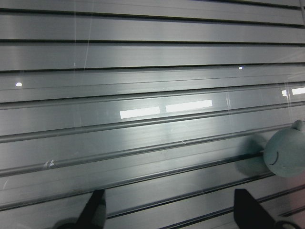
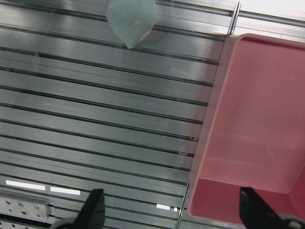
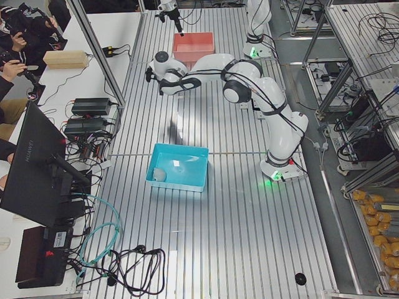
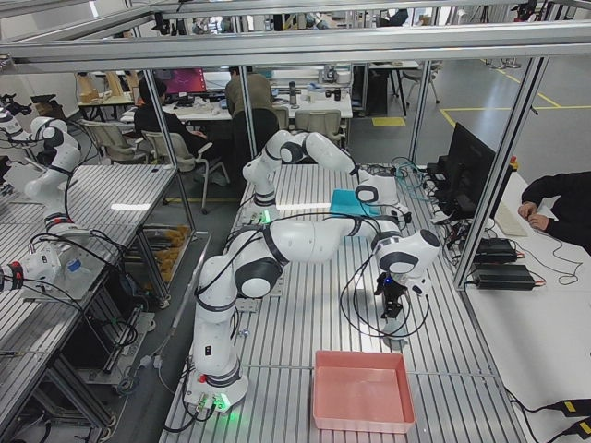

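A pale teal round plush toy (image 1: 286, 150) lies on the slatted table at the right of the left wrist view; it also shows at the top of the right wrist view (image 2: 131, 19), just outside a pink bin (image 2: 248, 109). My left gripper is open above the table, below and left of the toy in its view, with nothing visible between its fingers. My right gripper stands open over the bin's edge, apart from the toy.
A cyan bin (image 3: 187, 171) with a small pale object inside sits toward the near table. Cables (image 3: 137, 274) lie at the near left, and a monitor (image 3: 31, 162) stands beside the table. The middle strip is mostly clear.
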